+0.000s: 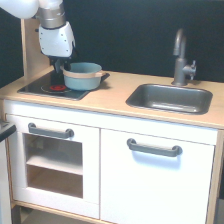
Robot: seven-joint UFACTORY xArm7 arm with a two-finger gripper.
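A blue-grey pot [84,77] with a brownish band around it stands at the right side of the black cooktop [40,87], partly over its right edge. My gripper [64,66], below a white arm, is at the pot's upper left rim. Its dark fingers are small and partly merge with the dark wall behind, so whether they are closed on the rim or only touch it cannot be told. A red burner ring [57,87] shows to the left of the pot.
A steel sink [170,97] with a grey faucet [181,58] occupies the counter's right side. Bare wooden counter [115,92] lies between cooktop and sink. Below are a white oven door [82,155] and a white cabinet door [155,178], both shut.
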